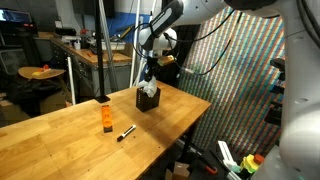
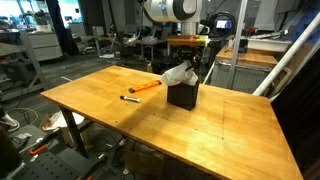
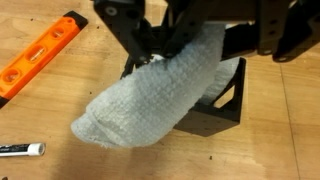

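A white cloth (image 3: 150, 98) hangs at the front of the wrist view, bunched up beneath the dark fingers of my gripper. The fingers are shut, with the cloth's upper part pinched at the fingertips. Below it stands a black open box (image 2: 183, 95), and the cloth (image 2: 178, 74) droops over one side of its rim in exterior view 2. My gripper (image 1: 149, 72) is right above the box (image 1: 148, 99) in exterior view 1. Cloth and fingers hide much of the box's inside.
An orange level (image 1: 107, 118) and a white marker with a dark end (image 1: 126, 133) lie on the wooden table (image 1: 60, 150), apart from the box. Bare tabletop surrounds these things. A mesh partition (image 1: 250, 90) stands beyond the table's side.
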